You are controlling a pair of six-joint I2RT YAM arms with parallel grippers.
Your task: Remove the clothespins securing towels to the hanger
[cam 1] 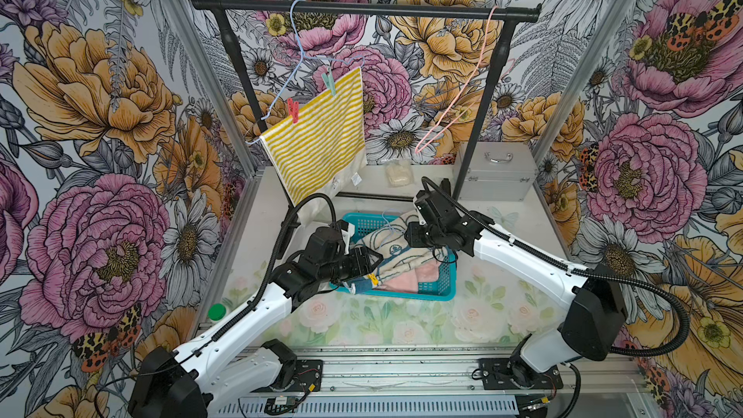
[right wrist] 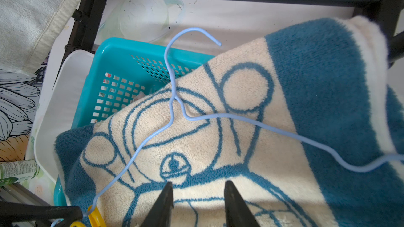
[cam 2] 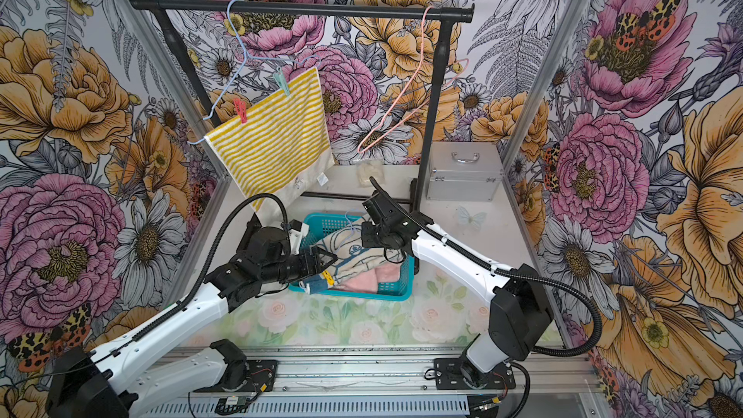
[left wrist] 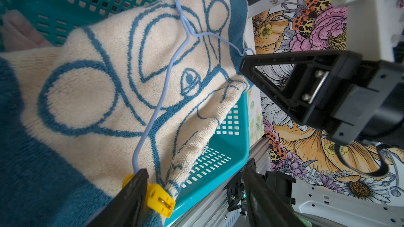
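Note:
In the basket lies a beige-and-blue patterned towel (right wrist: 185, 138) with a light-blue hanger (right wrist: 261, 124) across it. A yellow clothespin (left wrist: 160, 199) sits at the hanger's lower end in the left wrist view, beside one finger of my left gripper. That gripper is open; contact with the pin cannot be made out. My right gripper is open above the towel, nothing between its fingers. On the rod, another blue hanger (cam 1: 300, 38) carries a yellow-striped towel (cam 1: 321, 139), with a red clothespin (cam 1: 292, 110) and a teal clothespin (cam 1: 329, 83) at its top edge.
The teal basket (cam 1: 449, 286) also holds a pink cloth (cam 1: 402, 280). A black rack (cam 1: 402, 9) spans the back, with an empty pink hanger (cam 1: 464, 85) hanging at its right. A silver case (cam 1: 495, 174) stands back right. The table's front right is clear.

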